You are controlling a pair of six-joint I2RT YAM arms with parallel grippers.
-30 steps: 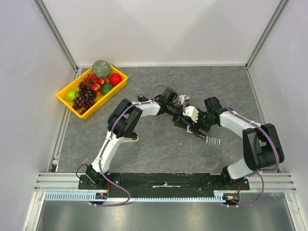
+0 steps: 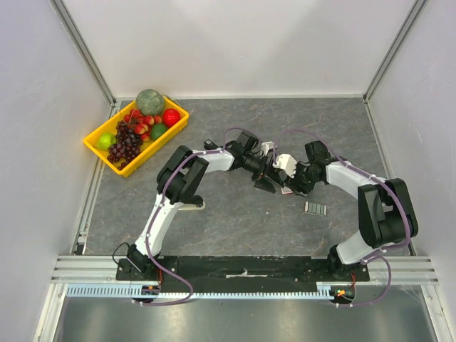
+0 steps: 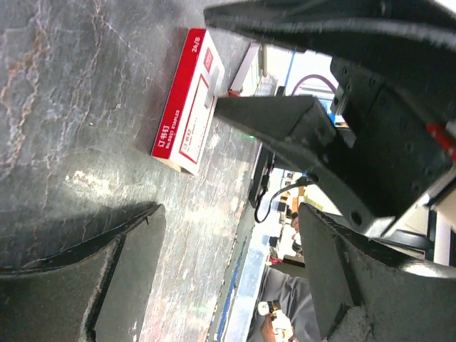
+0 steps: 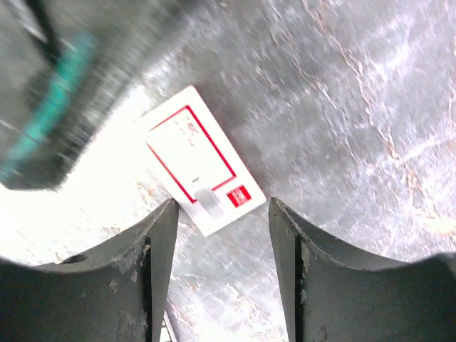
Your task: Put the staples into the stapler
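Observation:
A small red and white staple box (image 2: 286, 190) rests tilted just over or on the grey table in the middle. In the left wrist view, the box (image 3: 187, 107) shows its red side. My right gripper has its fingertips at the edges of one end of the staple box (image 4: 196, 160), shut on it. My left gripper is part open, its fingers apart with nothing between them, close to the other end of the box. I cannot make out the stapler with certainty.
A flat pale piece with dark bars (image 2: 315, 209) lies right of the box. A yellow basket (image 2: 181, 125) of fruit stands at the back left. Partly under the left arm is a beige object (image 2: 192, 207). The front middle of the table (image 2: 249, 231) is bare.
My right gripper has shifted slightly, moving to the back and right with the box. The box shows slightly farther right than before. The left arm has barely moved.

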